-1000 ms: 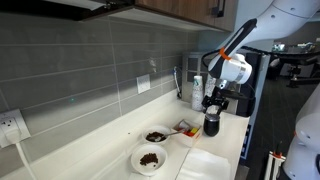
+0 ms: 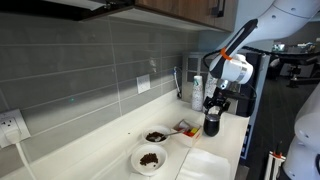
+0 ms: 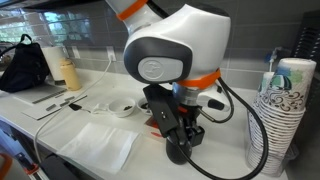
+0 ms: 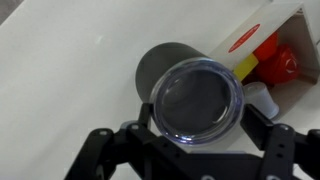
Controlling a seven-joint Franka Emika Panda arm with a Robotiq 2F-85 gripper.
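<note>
A clear round piece [image 4: 195,100], like a cup or lid with a thick rim, lies between the fingers of my gripper in the wrist view. Both fingertips sit close against the sides of that rim; whether they press on it is unclear. Directly beneath is a dark grey cylinder [image 4: 160,65]. Exterior view 1 shows the dark cylinder [image 2: 211,127] upright on the counter, with my gripper [image 2: 212,110] at its top. From the other side, the dark cylinder [image 3: 178,151] is partly covered by the black gripper body.
A box with red, yellow and white items [image 4: 277,65] is close to the cylinder. Two white bowls [image 2: 149,159] stand left, near a white sheet [image 2: 205,165]. A tall stack of patterned paper cups [image 3: 277,115] rises near the arm. Bare counter lies in front.
</note>
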